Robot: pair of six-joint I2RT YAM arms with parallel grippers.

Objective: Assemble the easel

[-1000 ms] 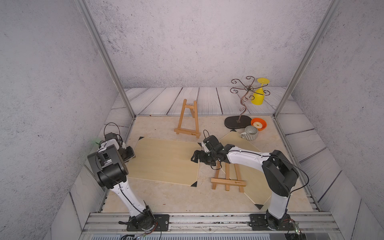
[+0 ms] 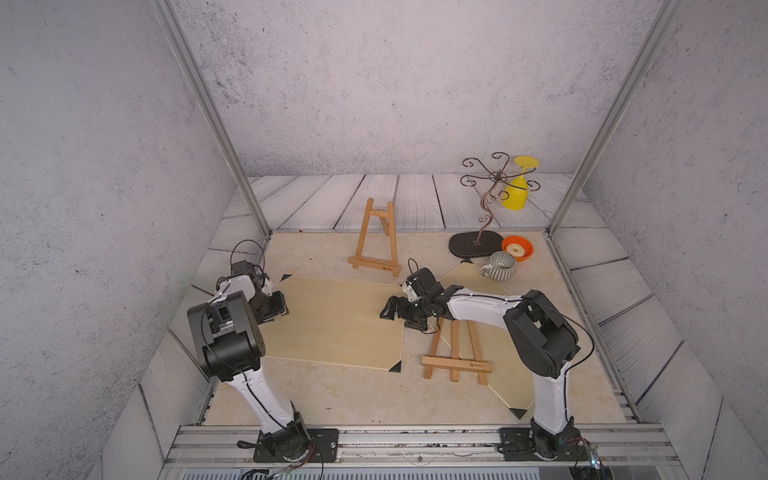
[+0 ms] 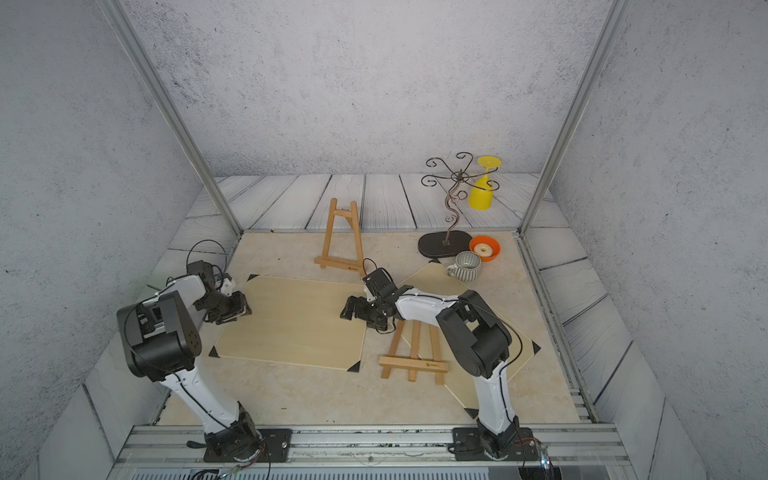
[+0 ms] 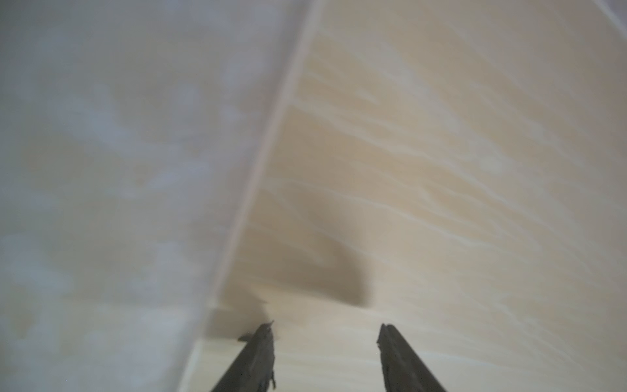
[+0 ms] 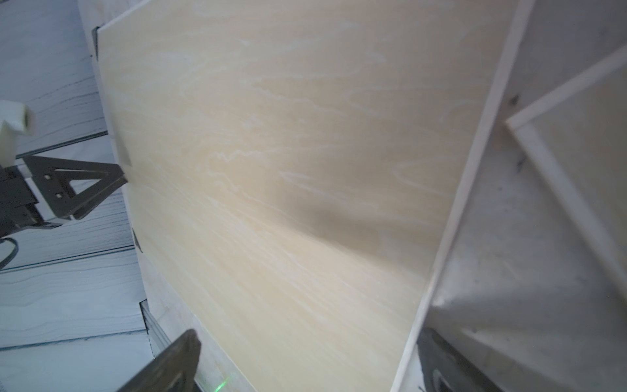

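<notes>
A standing wooden easel (image 2: 361,240) is at the back centre. A second easel (image 2: 457,364) lies flat at the front right, partly over a board. Another pale board (image 2: 328,324), with dark corners, lies centre-left. My left gripper (image 2: 274,305) is at that board's left edge; its fingertips show in the left wrist view, but what is between them is unclear. My right gripper (image 2: 393,309) is open over the board's right edge, with that edge below its fingers in the right wrist view.
At the back right are a metal scroll stand (image 2: 464,244), a yellow object (image 2: 517,194), an orange bowl (image 2: 527,246) and a striped mug (image 2: 500,269). The tabletop (image 2: 320,249) is clear at the back left and front centre.
My left gripper has moved rightward, and the centre-left board has shifted slightly right with it. The right arm has changed its bend a little, its gripper staying near the board's right edge.
</notes>
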